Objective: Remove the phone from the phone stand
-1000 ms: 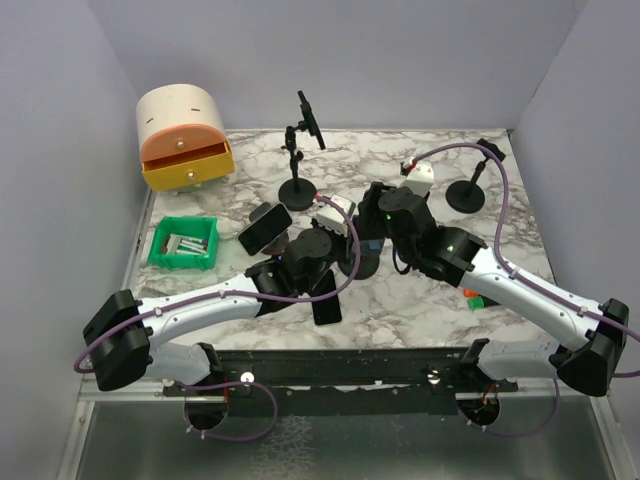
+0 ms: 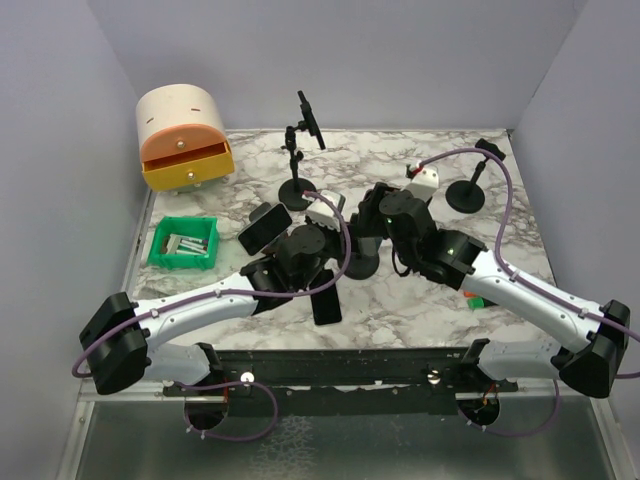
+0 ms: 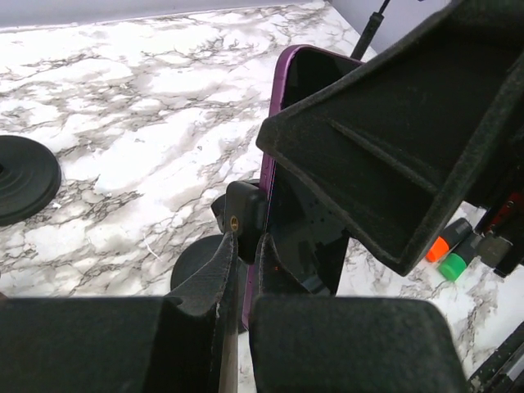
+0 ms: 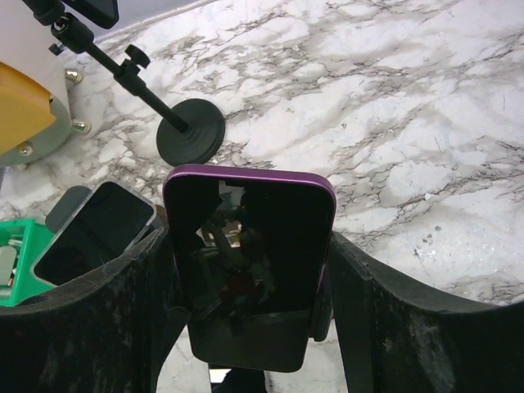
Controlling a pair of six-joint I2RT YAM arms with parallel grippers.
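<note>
The black phone with a purple edge (image 4: pixel 250 266) stands upright at the black phone stand (image 3: pixel 196 258), whose round base (image 2: pixel 364 264) shows below the grippers in the top view. My right gripper has one finger along each long side of the phone; whether they press on it is unclear. In the left wrist view a right finger (image 3: pixel 368 155) covers part of the screen. My left gripper is shut, its tips at the stand's small black clamp (image 3: pixel 246 214) beside the phone's edge. Whether the clamp is caught between them is hidden.
Another stand (image 2: pixel 296 193) is at the back, and one more (image 2: pixel 465 196) at the right. A tilted phone (image 2: pixel 265 228) and green bin (image 2: pixel 183 243) lie left; a dark flat device (image 2: pixel 325 300) lies in front. Right of centre, the back table is clear.
My left gripper has shifted slightly left. The right gripper has moved a little right and toward the front. The stand's base has edged slightly left.
</note>
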